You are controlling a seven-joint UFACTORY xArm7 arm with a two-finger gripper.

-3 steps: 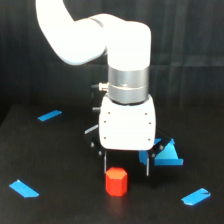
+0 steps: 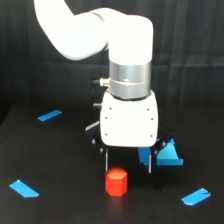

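A small red block (image 2: 116, 182) stands on the dark table in the lower middle of the camera view. My gripper (image 2: 128, 170) points down close to it, its two thin fingers spread wide apart. In the image the block lies between the fingers' lines, nearer the left one. Whether the fingers are level with the block or behind and above it, I cannot tell. Nothing is held between them. Behind the right finger is a blue object (image 2: 168, 154) with angular faces, partly covered by the hand.
Blue strips lie flat on the table: one at the back left (image 2: 49, 115), one at the front left (image 2: 23, 188) and one at the front right (image 2: 196, 197). A dark curtain hangs behind. The table's left and front areas are mostly bare.
The arm and hand have shifted slightly right and a little upward in the image. The fingers remain spread. The red block and the blue object stay in place.
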